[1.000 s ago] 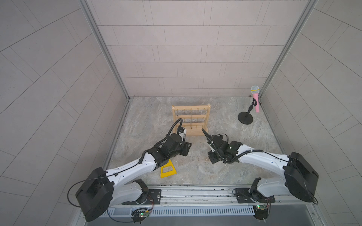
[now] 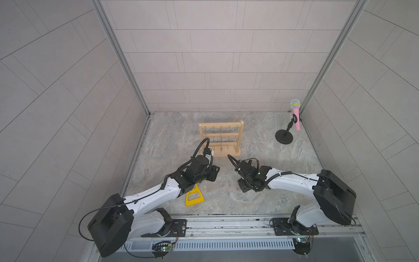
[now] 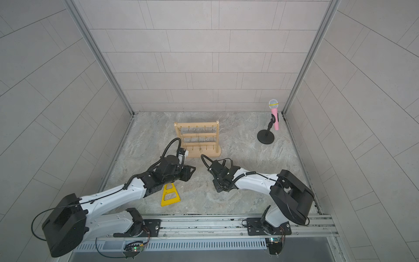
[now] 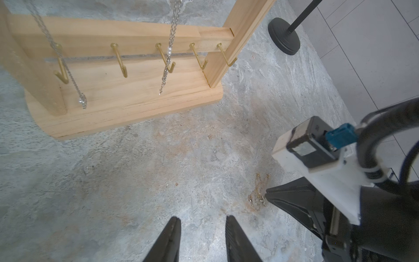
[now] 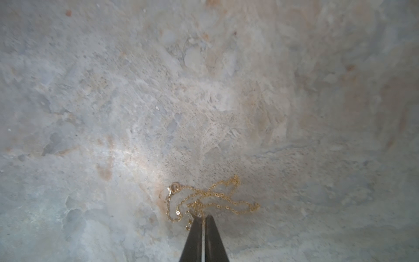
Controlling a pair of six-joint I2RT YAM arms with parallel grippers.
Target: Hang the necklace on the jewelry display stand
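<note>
A thin gold necklace (image 5: 174, 188) lies bunched on the grey table in the right wrist view. My right gripper is shut, its fingertips right at the near side of the chain; whether a strand is pinched between them cannot be made out. The left wrist view also catches the necklace (image 4: 257, 198) beside the right fingertips. My left gripper is open and empty, above bare table. Behind it stands the wooden display stand (image 4: 126, 98) with brass hooks; two silver chains hang down in front of its lower bar.
A yellow frame-like piece (image 2: 194, 196) lies beneath the left arm. At the back right are a black round-based stand (image 2: 284, 136) and a pink microphone (image 2: 296, 118). Between the wooden stand and the grippers the table is clear.
Over the last second my right arm has moved left and slightly toward the front, over the necklace. The left arm has barely moved; the stand is unchanged.
</note>
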